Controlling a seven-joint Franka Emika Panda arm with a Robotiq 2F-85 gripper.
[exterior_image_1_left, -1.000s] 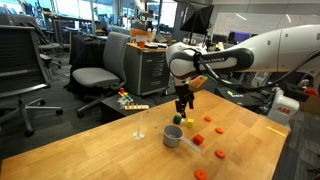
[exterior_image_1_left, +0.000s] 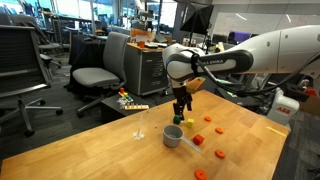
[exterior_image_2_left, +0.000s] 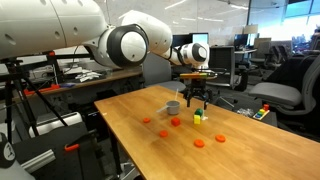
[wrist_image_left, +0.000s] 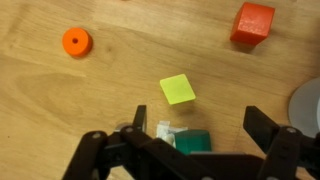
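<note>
My gripper stands open, its two fingers wide apart in the wrist view. A green block (wrist_image_left: 192, 140) shows between them, partly hidden by the gripper's body, with a small white piece (wrist_image_left: 166, 131) beside it. Just past the fingertips lies a yellow block (wrist_image_left: 177, 89). In exterior view 1 the gripper (exterior_image_1_left: 182, 106) hangs pointing down close over the green block (exterior_image_1_left: 178, 119). Whether it touches the block cannot be told. A grey metal cup (exterior_image_1_left: 172, 135) stands close by, and its rim (wrist_image_left: 303, 106) enters the wrist view at the right.
A red block (wrist_image_left: 252, 22) lies in front of the cup's side. Several orange discs are scattered about, one of them (wrist_image_left: 77, 41) at the wrist view's upper left. The wooden table (exterior_image_1_left: 90, 155) is largely bare at the left in exterior view 1.
In exterior view 1 the gripper has come slightly lower and a little to the left, nearer the green block. The blocks and cup look unmoved.
</note>
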